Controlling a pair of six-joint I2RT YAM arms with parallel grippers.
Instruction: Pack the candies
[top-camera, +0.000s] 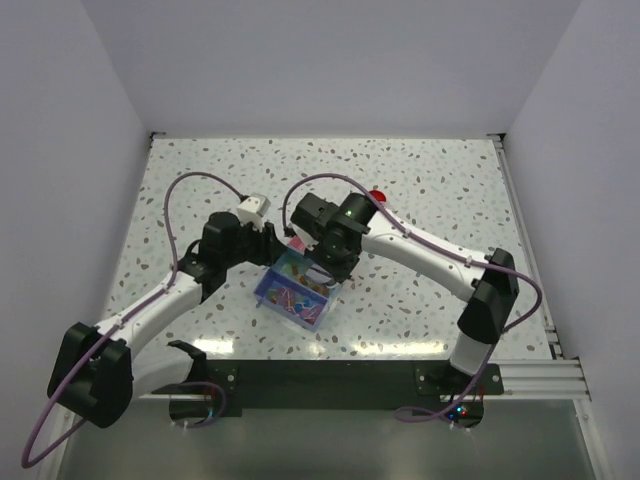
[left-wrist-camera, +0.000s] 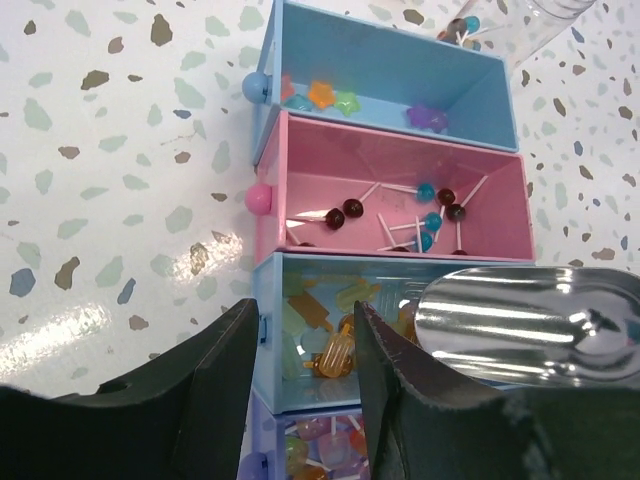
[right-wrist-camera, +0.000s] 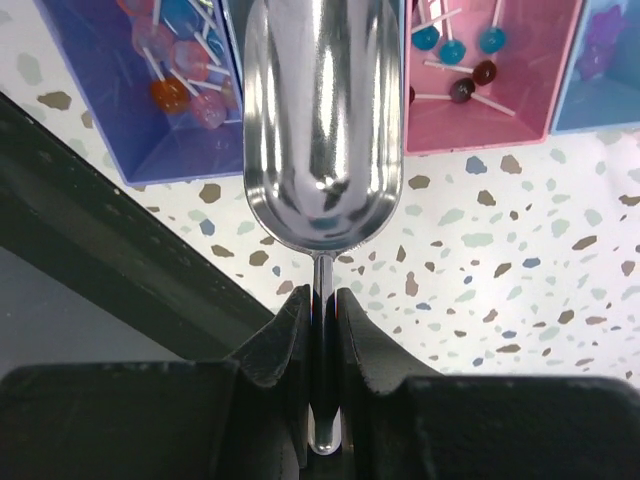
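Note:
My right gripper is shut on the thin handle of a shiny metal scoop (right-wrist-camera: 325, 130), which hangs over the box with candy gummies in it. In the left wrist view the scoop (left-wrist-camera: 530, 325) covers the right part of that light blue box (left-wrist-camera: 270, 350), where orange and green candies (left-wrist-camera: 310, 310) lie. My left gripper stands open at the box's left end, nothing held. Beyond are a pink box (left-wrist-camera: 330, 165) of lollipops and another blue box (left-wrist-camera: 390, 65) with star candies. The purple-blue box (right-wrist-camera: 150, 165) holds wrapped lollipops.
A clear jar (left-wrist-camera: 540, 20) with a few lollipops lies behind the far blue box. Its red lid (top-camera: 377, 196) shows in the top view, partly behind the right arm. Speckled table (top-camera: 430, 180) is free at the right and back.

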